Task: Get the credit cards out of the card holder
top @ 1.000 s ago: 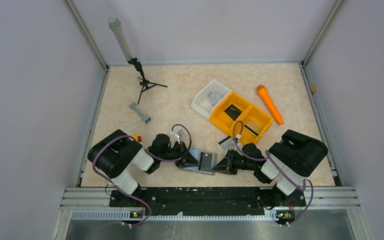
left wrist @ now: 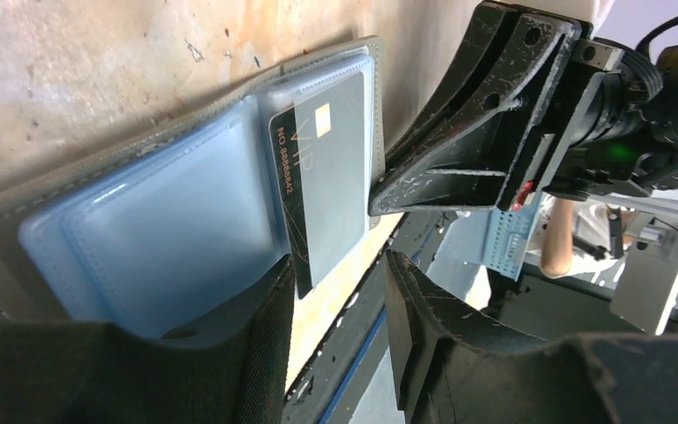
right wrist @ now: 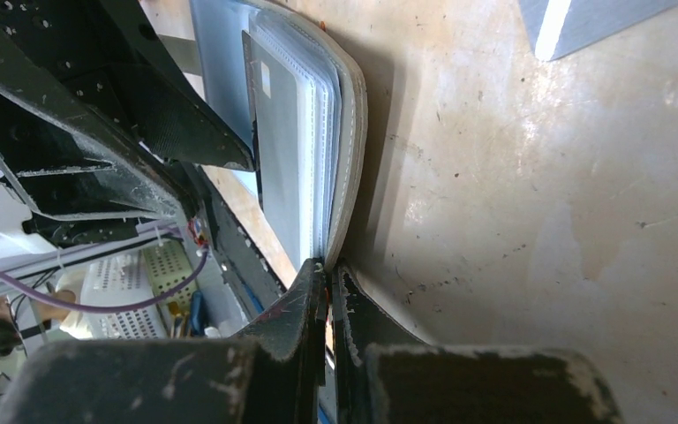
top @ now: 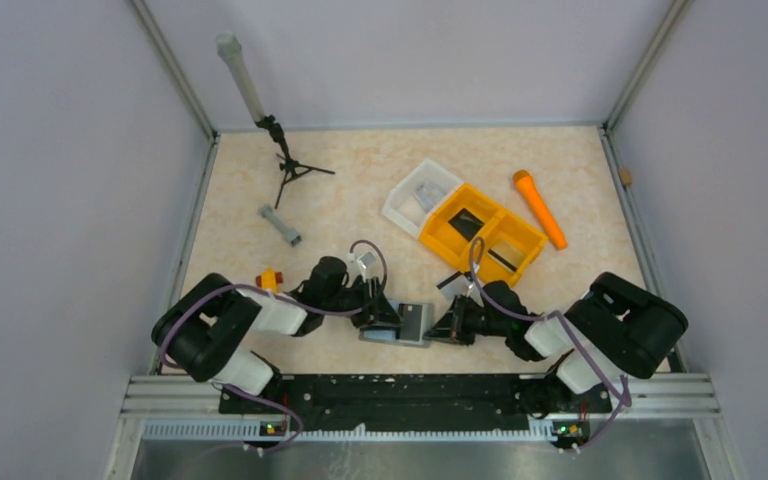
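Observation:
The open card holder [left wrist: 168, 203] lies flat near the table's front, with pale blue sleeves and a grey stitched border. In its right-hand sleeve sits a grey and black VIP card [left wrist: 335, 163], one narrow corner strip poking out toward me. My left gripper is open over that near end, its fingertips apart on either side of the card's lower corner and not closed on it. At the holder's right edge, my right gripper is shut with the thin border and sleeve edge running in between its fingertips. In the top view both arms partly cover the holder.
Beyond the right gripper lies a loose dark card with a white stripe [top: 453, 287]. An orange organiser [top: 440, 235] with cards inside and a white bin [top: 397, 208] stand behind. Also around are an orange microphone [top: 540, 208], a tripod [top: 285, 165] and a grey dumbbell-shaped object [top: 282, 226].
My left gripper has shifted slightly right, closer to the card's end, and its arm has swung toward the left and front. The right gripper stays at the holder's edge while its upper arm has lowered.

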